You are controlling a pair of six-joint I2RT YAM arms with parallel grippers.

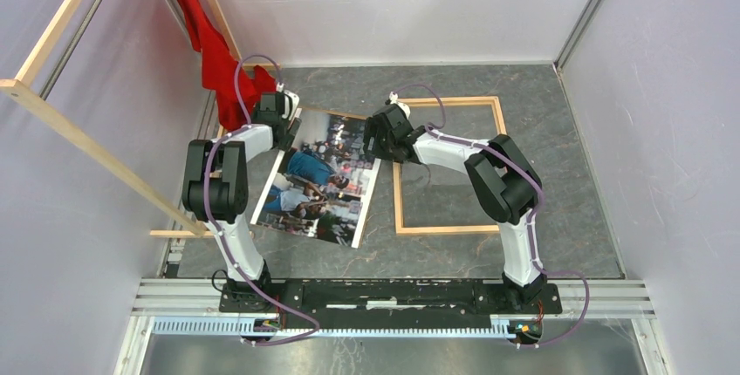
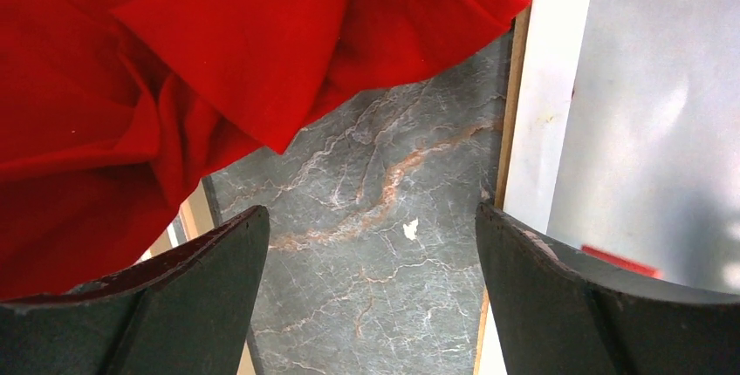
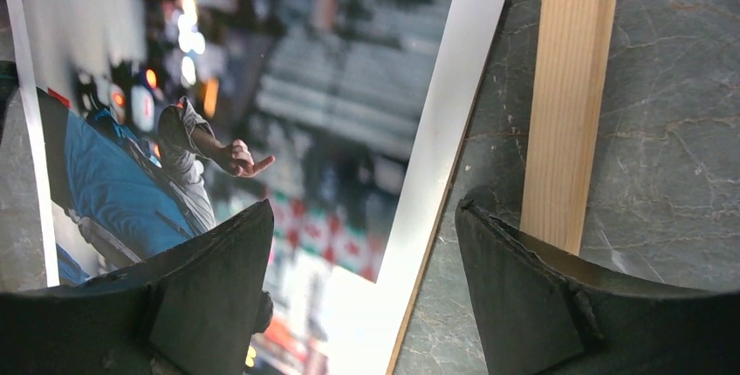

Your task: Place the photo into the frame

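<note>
The photo (image 1: 323, 179), a panel with white side borders, lies tilted on the grey table, left of centre. To its right is the empty wooden frame (image 1: 449, 231), squared to the table. My left gripper (image 1: 290, 135) is at the photo's left edge. In the left wrist view its fingers (image 2: 567, 296) stand wide apart, one overlapping the white border, with bare table between. My right gripper (image 1: 373, 150) hangs at the photo's right edge. In the right wrist view its fingers (image 3: 515, 288) are apart, the white border (image 3: 436, 157) running between them; no grip on it shows.
Red cloth (image 1: 218, 61) hangs at the back left and droops close to my left gripper. A wooden rack (image 1: 96, 153) stands along the left wall. The table to the right of the frame is clear.
</note>
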